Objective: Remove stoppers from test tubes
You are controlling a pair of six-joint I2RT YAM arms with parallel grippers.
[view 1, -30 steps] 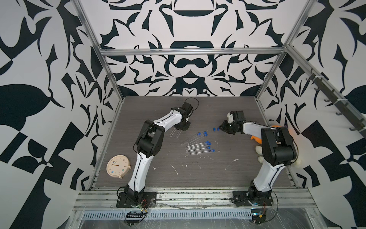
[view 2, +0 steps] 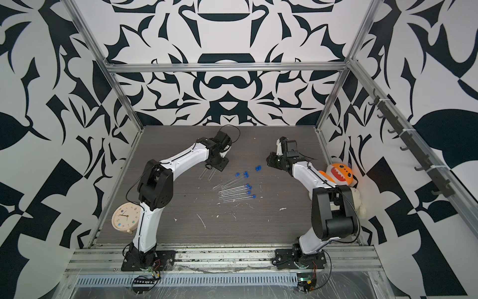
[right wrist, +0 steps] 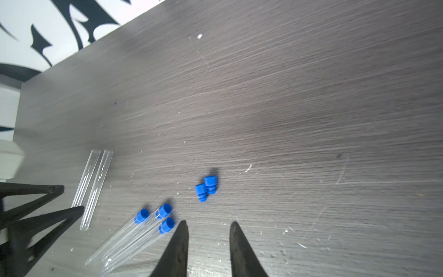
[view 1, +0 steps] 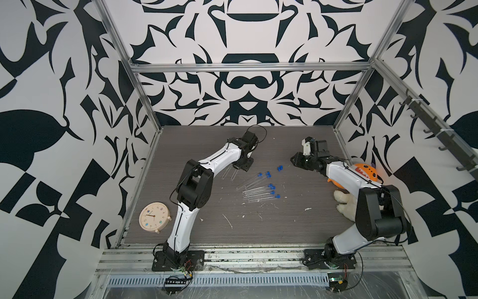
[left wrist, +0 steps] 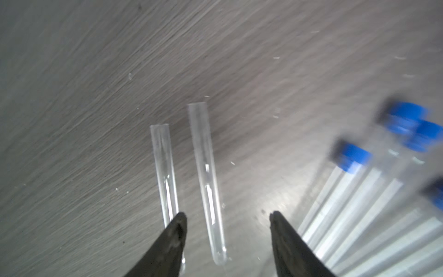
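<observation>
Two clear tubes without stoppers [left wrist: 207,180] lie side by side on the table in the left wrist view. Over them is my left gripper, its fingers apart and empty. To their right lie several tubes capped with blue stoppers [left wrist: 353,158], also seen as a row of capped tubes [view 1: 260,191] in the top left view. Two loose blue stoppers [right wrist: 206,188] rest close together on the bare table. My right gripper hovers to the right of them in the top views, parted fingers holding nothing.
A round clock [view 1: 154,217] sits at the front left. An orange toy [view 1: 366,172] and a pale plush [view 1: 346,204] are at the right, partly behind the right arm. Small white scraps dot the table; its back and front middle are clear.
My right gripper has drawn back from the loose stoppers, which now lie closer together. The left gripper has shifted slightly right and away from the near edge.
</observation>
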